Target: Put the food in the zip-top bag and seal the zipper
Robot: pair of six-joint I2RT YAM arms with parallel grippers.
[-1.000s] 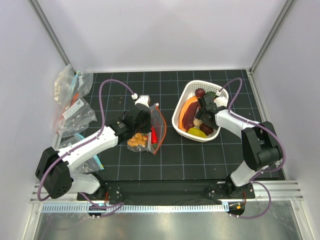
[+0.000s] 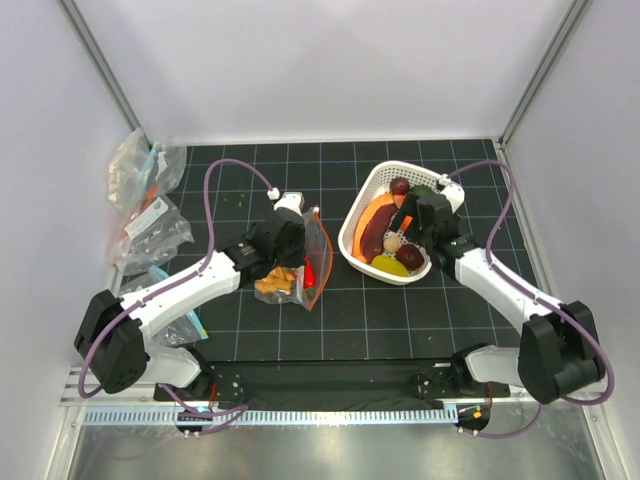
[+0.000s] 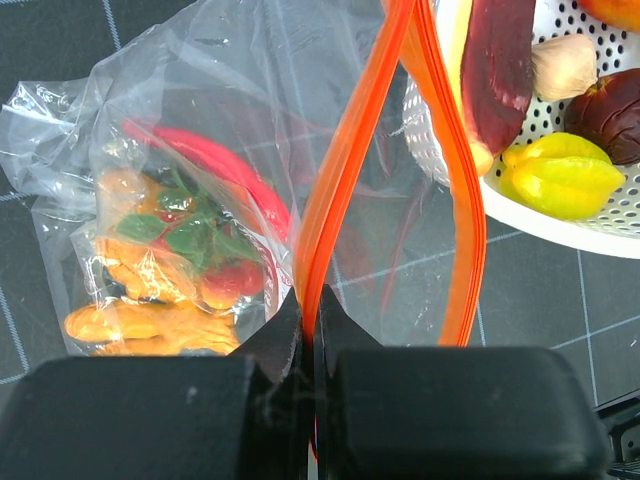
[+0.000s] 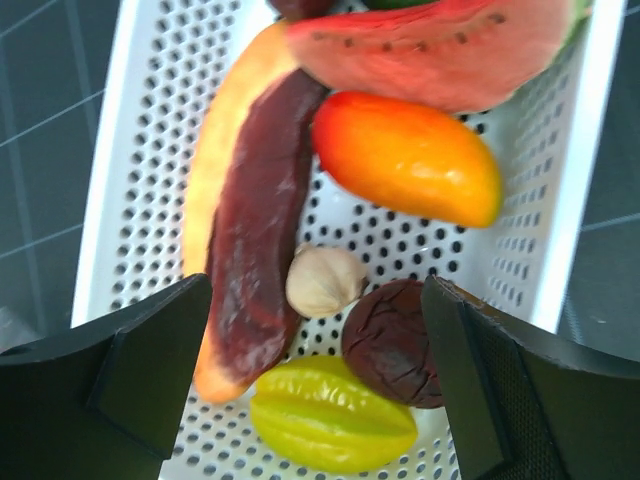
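Observation:
A clear zip top bag (image 3: 230,80) with an orange zipper (image 3: 340,190) lies on its side, its mouth parted toward the basket. Inside are a red pepper (image 3: 225,165), green leaves and several orange-yellow pieces (image 3: 150,325). My left gripper is shut on the bag's zipper edge. The white basket (image 2: 345,240) holds a mango (image 4: 405,155), a watermelon slice (image 4: 430,55), a long dark red piece (image 4: 262,210), a garlic-like bulb (image 4: 325,281), a dark round fruit (image 4: 390,340) and a yellow star fruit (image 4: 330,415). Above these my right gripper hangs open and empty.
Other clear bags (image 2: 150,230) are heaped along the left wall, one lower down (image 2: 178,325). Dark tiled table (image 2: 370,330) is bare in front of the basket and behind the open bag.
My right arm has swung to the right and its gripper sits farther toward the basket's right side. The basket has shifted slightly left. The left arm has barely moved.

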